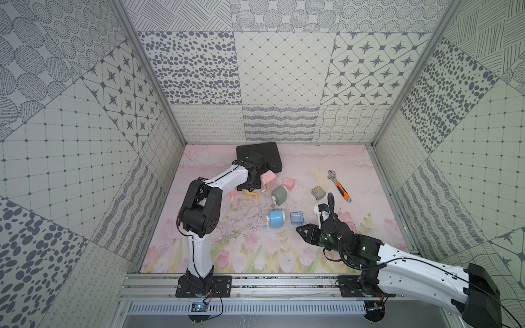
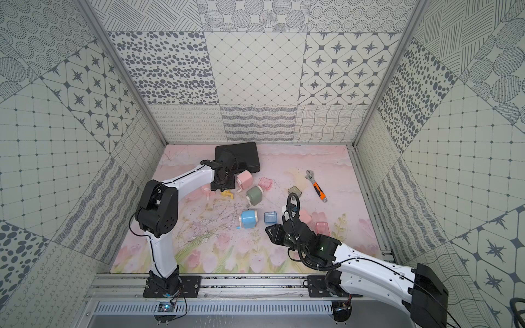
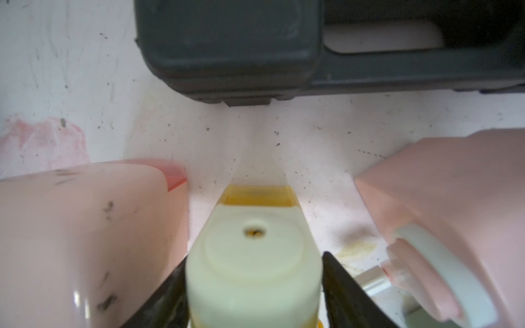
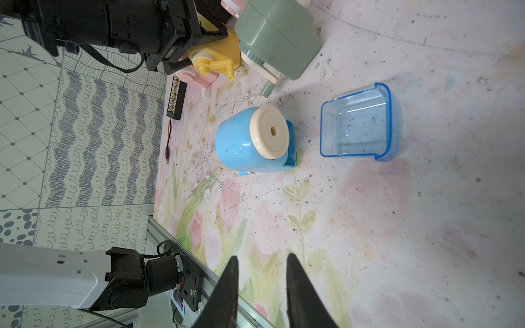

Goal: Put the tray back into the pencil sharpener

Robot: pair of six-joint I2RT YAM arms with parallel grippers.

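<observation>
My left gripper is low over a yellow-and-cream sharpener (image 3: 254,246), fingertips blurred on either side of it; whether they grip cannot be told. Pink sharpeners (image 3: 93,224) flank it. A blue sharpener (image 4: 240,139) lies on its side beside a clear blue tray (image 4: 355,131); a green sharpener (image 4: 279,38) lies farther back. A pink tray (image 1: 289,182) and a grey tray (image 1: 318,192) rest on the table. My right gripper hangs over the front right, its two fingers apart with nothing visible between them.
A black case (image 1: 262,150) lies at the back left, close to the left gripper. An adjustable wrench (image 1: 339,187) lies on the right. The front middle and left of the table (image 1: 235,254) are clear.
</observation>
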